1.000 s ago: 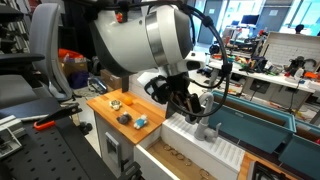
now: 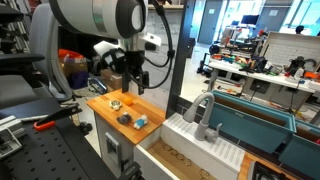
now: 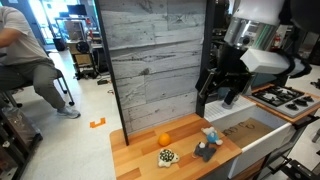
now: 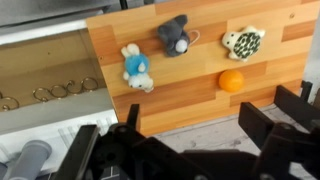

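Observation:
On the wooden counter in the wrist view lie an orange ball [image 4: 231,80], a spotted white toy [image 4: 243,42], a dark grey plush toy [image 4: 174,36] and a blue-and-white plush toy [image 4: 137,68]. The same toys show small in exterior view 2: the orange ball [image 3: 164,139], spotted toy [image 3: 168,158], grey toy [image 3: 204,151] and blue toy [image 3: 211,135]. Above the counter hangs my gripper, clear of all of them. Its dark fingers stand wide apart, with only counter and a pale surface visible between them.
An open drawer [image 2: 182,158] with several rings on its floor adjoins the counter. A grey faucet [image 2: 199,108] rises behind it. A pale plank wall [image 3: 160,65] backs the counter, and a stove [image 3: 285,98] stands at the right.
From over the drawer and faucet side, the arm has swung left to above the toy-covered counter. The toys look unmoved.

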